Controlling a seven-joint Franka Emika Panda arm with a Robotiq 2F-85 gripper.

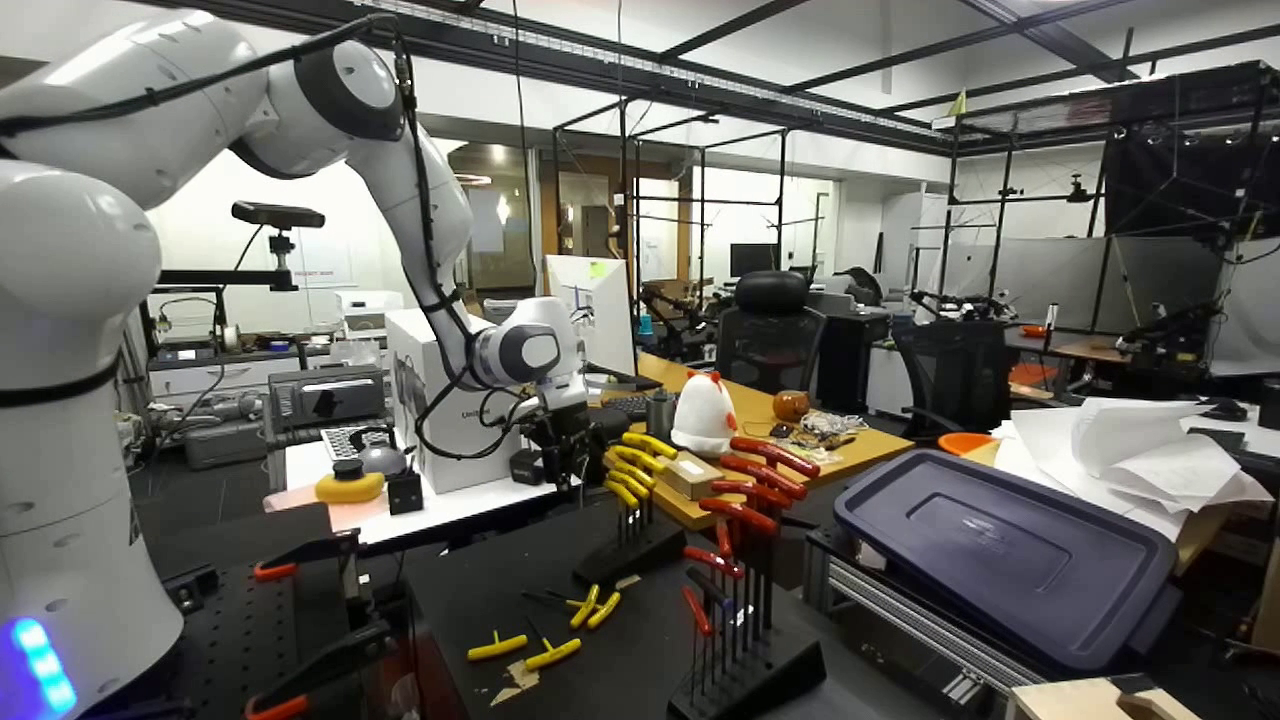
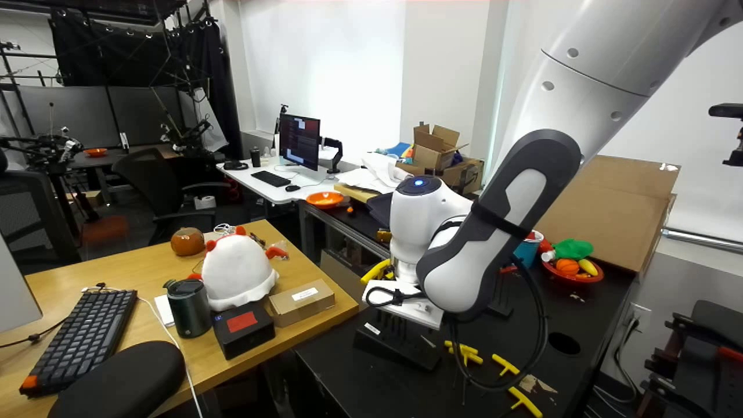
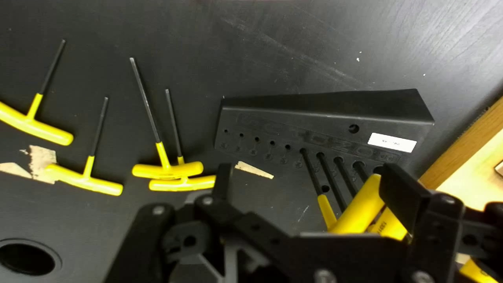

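My gripper stands open in the wrist view, its black fingers wide apart. Yellow T-handle hex keys stand in a black holder, their handles showing between and behind the fingers; no grasp on them is visible. Several holes at the holder's narrow end are empty. Loose on the black table lie several more yellow keys, among them a crossed pair, one beside it and one farther left. In exterior view 1 the gripper hangs just left of the upright yellow handles.
A second holder with tall red-handled keys stands nearby on the table. Beyond the table edge, a wooden desk carries a white plush toy and a cardboard box. A round hole opens in the tabletop.
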